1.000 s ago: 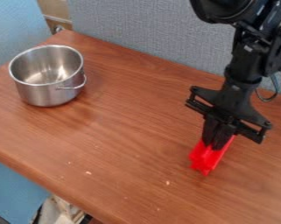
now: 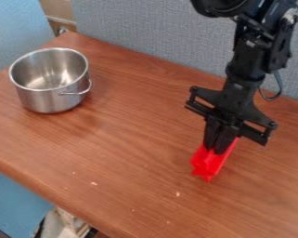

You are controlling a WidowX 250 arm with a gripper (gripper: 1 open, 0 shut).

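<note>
My black gripper [image 2: 221, 138] points down at the right of the table, its fingers around the top of a red block [image 2: 208, 164] that stands tilted on or just over the wood. The fingers look closed on it, though their tips are partly hidden against the block.
A steel pot [image 2: 49, 93] with side handles stands at the table's back left. The wooden table [image 2: 114, 167] is clear in the middle. A grey padded wall runs along the back, and the table's front-left edge drops to a blue surface.
The gripper and red block have shifted a little to the left and slightly up in the view since a second ago. The pot has not moved.
</note>
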